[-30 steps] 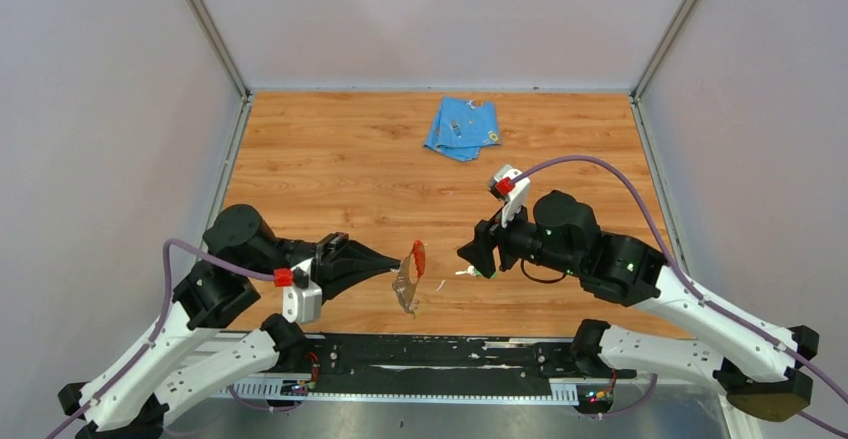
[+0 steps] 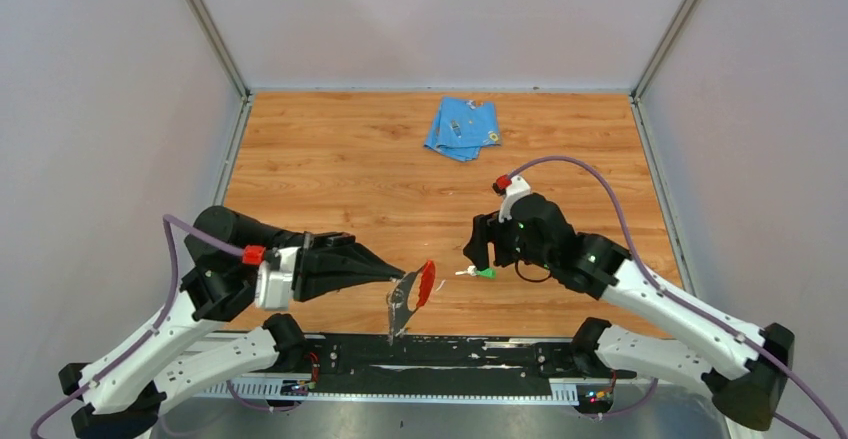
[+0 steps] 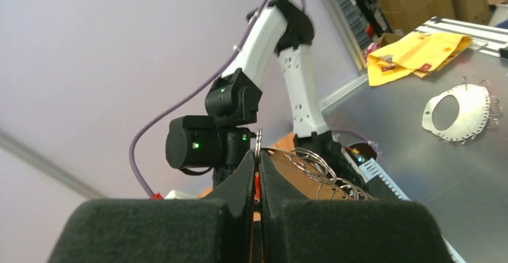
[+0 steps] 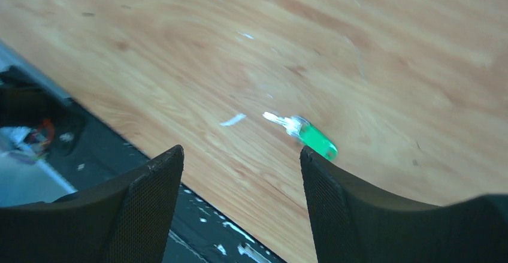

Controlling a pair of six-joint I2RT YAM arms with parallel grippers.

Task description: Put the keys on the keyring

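In the top view, a metal keyring plate [image 2: 402, 304] with a red part hangs from the tip of my left gripper [image 2: 398, 275], which is shut on its edge. Its wire rings [image 3: 314, 166] stick out to the right of the fingertips in the left wrist view. A key with a green head [image 2: 483, 272] lies flat on the wooden table. My right gripper [image 2: 476, 256] is just above and behind this key, tilted down, with open fingers. In the right wrist view the green key [image 4: 317, 140] lies untouched, ahead of the right fingertip [image 4: 307, 154].
A folded blue cloth [image 2: 465, 129] lies at the back of the wooden table [image 2: 330, 169]. Dark rails [image 2: 440, 351] run along the front edge. The left wrist view shows a yellow cloth [image 3: 419, 53] and a holed white plate [image 3: 473, 104] on the grey surface. The middle of the table is clear.
Over the last second the keyring plate has swung and turned at my left fingertips, now tilting more upright. My right arm has swung slightly left. The green key has stayed put.
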